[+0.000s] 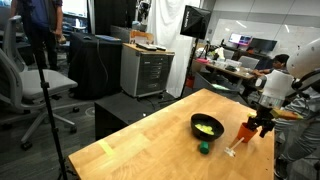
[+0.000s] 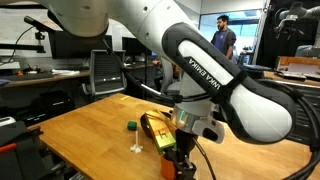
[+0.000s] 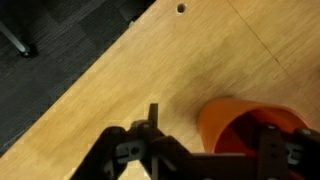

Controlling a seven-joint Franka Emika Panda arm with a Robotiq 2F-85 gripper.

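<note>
An orange-red cup stands on the wooden table near its right end. In the wrist view the cup shows its open rim at the lower right. My gripper is open over that rim, its left finger outside the cup and the other finger over the opening. In exterior view 2 the arm bends down to the cup, partly covering it.
A black bowl with yellow-green things in it, a small green object and a pale stick-like utensil lie left of the cup. The table's left half is clear. Its edge shows in the wrist view.
</note>
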